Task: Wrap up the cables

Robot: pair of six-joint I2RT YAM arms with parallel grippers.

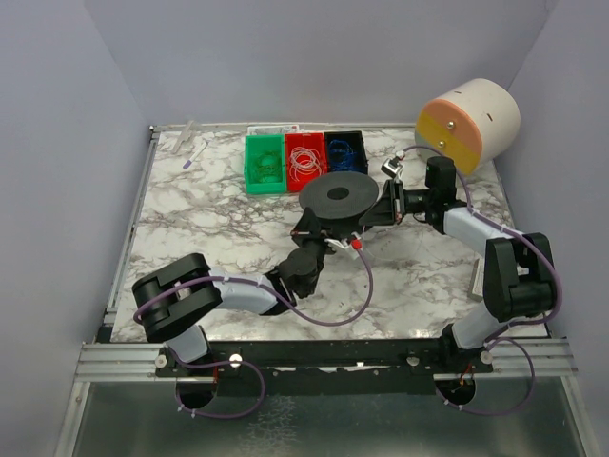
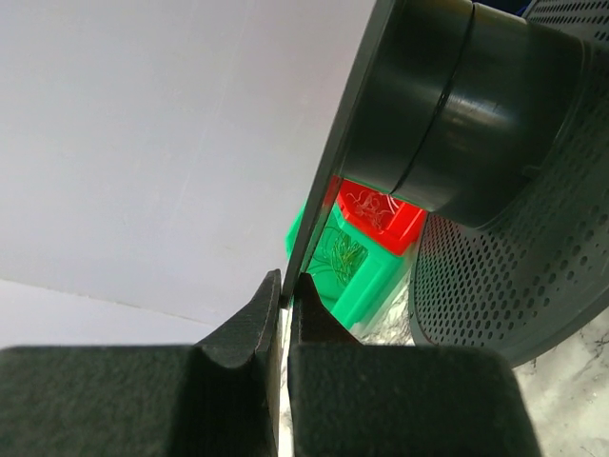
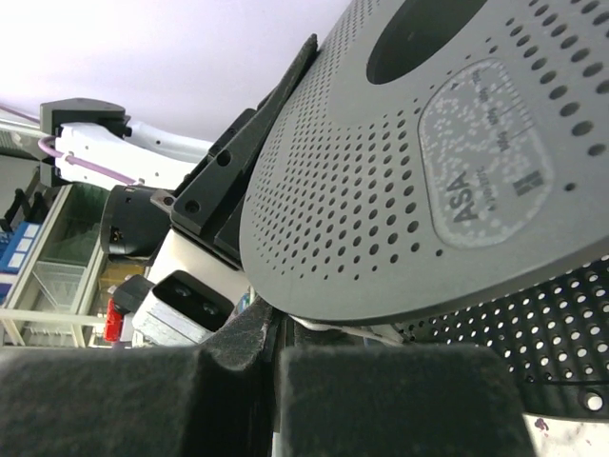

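Observation:
A grey perforated spool is held up between both arms over the middle of the table. My left gripper is shut at the rim of one flange, which runs up from its fingertips in the left wrist view, with the spool's dark drum beside it. My right gripper is shut just under the edge of the labelled flange; a pale strand runs from near its fingertips along that edge. What lies between either pair of fingertips is hard to see.
Green, red and black bins with cables stand at the back. A white cylinder with a yellow face sits at the back right. The table's left side is mostly clear.

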